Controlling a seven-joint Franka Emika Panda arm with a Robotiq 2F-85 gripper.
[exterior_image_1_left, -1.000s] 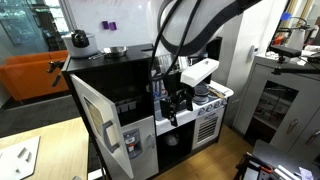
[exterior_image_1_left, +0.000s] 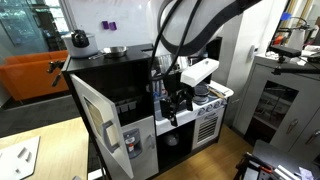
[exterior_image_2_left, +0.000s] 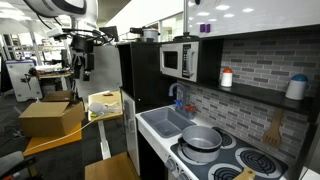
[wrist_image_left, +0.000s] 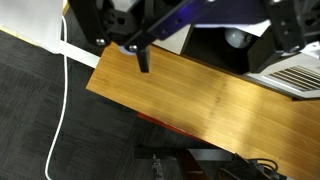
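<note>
My gripper is in the upper part of the wrist view, its dark fingers (wrist_image_left: 142, 58) spread wide apart with nothing seen between them. In exterior view 2 the arm (exterior_image_2_left: 80, 40) stands at the left, with the gripper hanging high over the floor. A tall white door (exterior_image_1_left: 102, 112) stands swung out from the black shelving in exterior view 1, to the left of the arm. The wrist view looks down on the wooden floor (wrist_image_left: 190, 95) and a dark floor area. No object is in my grasp.
A microwave (exterior_image_2_left: 180, 60) sits by the black cabinet. The counter holds a sink (exterior_image_2_left: 165, 122), a grey pot (exterior_image_2_left: 200, 143) on the stove and a wooden spatula (exterior_image_2_left: 272, 130) against the tiles. A cardboard box (exterior_image_2_left: 52, 120) stands behind the arm. Open floor lies below.
</note>
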